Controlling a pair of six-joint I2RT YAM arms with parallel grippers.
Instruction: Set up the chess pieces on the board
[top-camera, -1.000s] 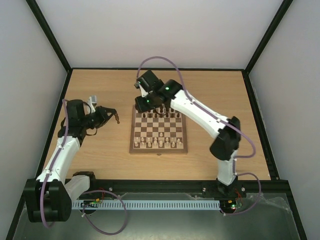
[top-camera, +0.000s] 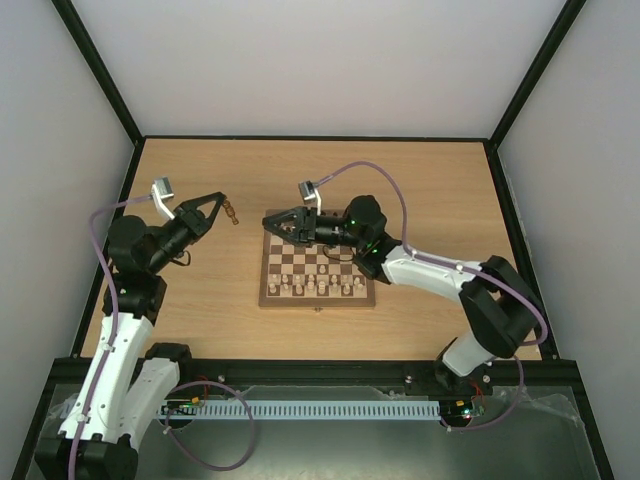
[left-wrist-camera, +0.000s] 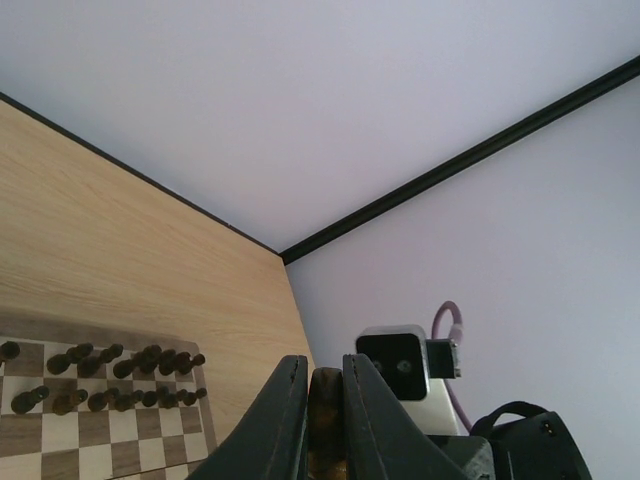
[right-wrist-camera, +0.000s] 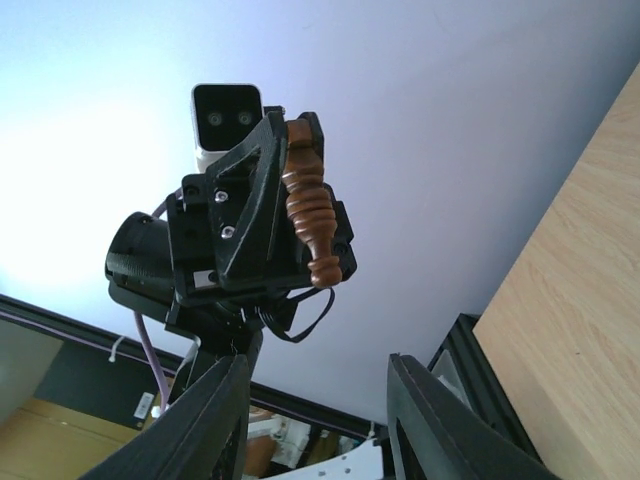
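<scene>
A chessboard (top-camera: 315, 305) lies mid-table, light pieces along its near side; its far side is partly hidden under the right arm in the top view. My left gripper (top-camera: 224, 200) is raised at the board's left, shut on a brown chess piece (right-wrist-camera: 310, 215). In the left wrist view its fingers meet around that piece (left-wrist-camera: 326, 425). My right gripper (top-camera: 272, 225) is above the board's far left corner, pointing toward the left one, its fingers apart with nothing between them.
Bare wooden table (top-camera: 450, 190) surrounds the board, with free room at left and right. Walls (top-camera: 560, 220) and black frame edges enclose the table on the sides and back.
The right arm has swung round and lowered its elbow toward the right, its gripper now pointing left. The left arm has risen and shifted slightly, still holding the piece.
</scene>
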